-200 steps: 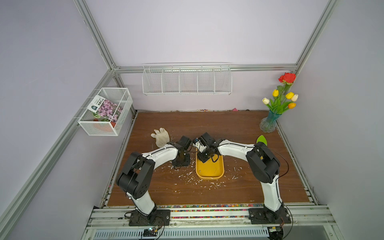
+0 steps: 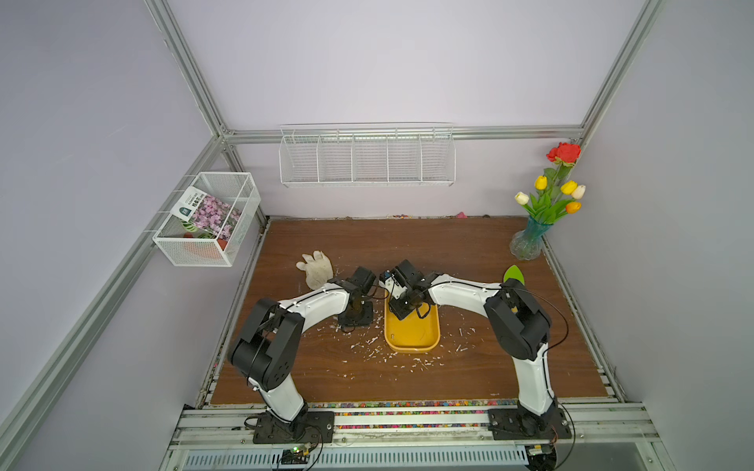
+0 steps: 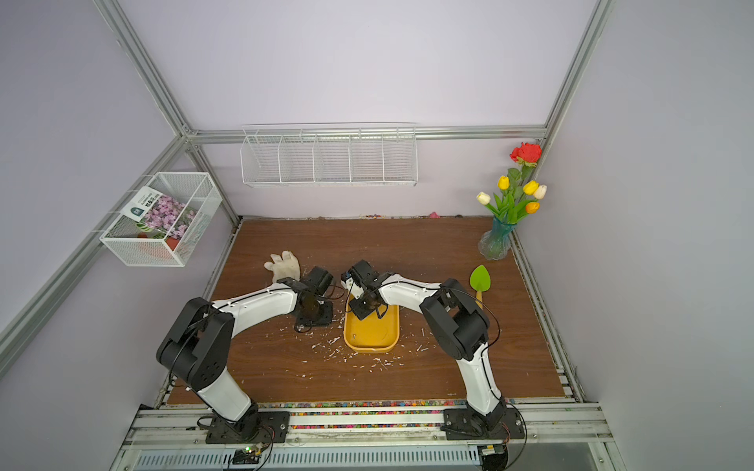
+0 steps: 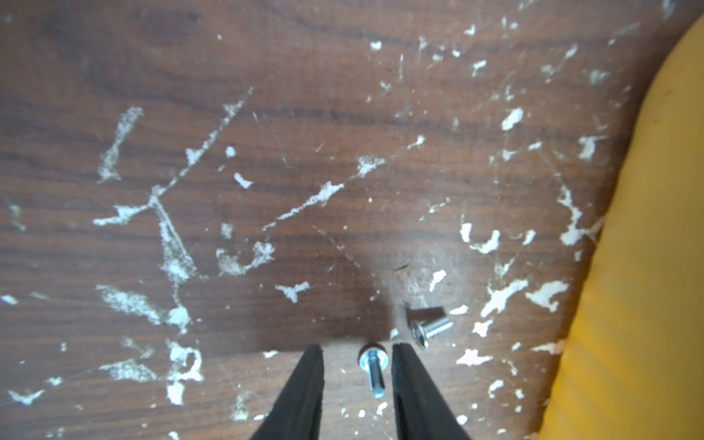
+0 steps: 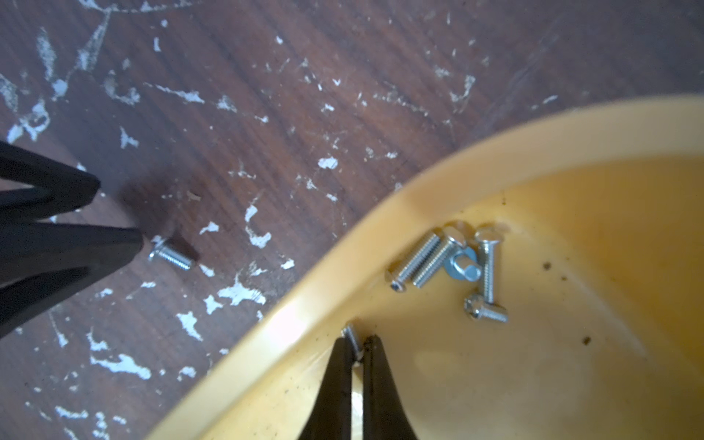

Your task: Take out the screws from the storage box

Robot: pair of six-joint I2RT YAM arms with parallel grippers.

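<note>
In the left wrist view, my left gripper stands partly open over the table. One small silver screw shows in the gap between its fingers, touching neither; another screw lies on the wood just beyond. My right gripper is shut inside the yellow storage box, near its wall. A short screw shows right at the fingertips; whether it is pinched or only lies there cannot be told. Several more screws lie together in the corner of the box.
To the left of the box, the wood is marked with white scuffs. A pale glove lies behind my left arm. A glass vase of flowers and a green leaf-shaped item are on the right. The front table area is open.
My right arm has shifted very slightly to the right over the box. The left arm and the box look unmoved.
</note>
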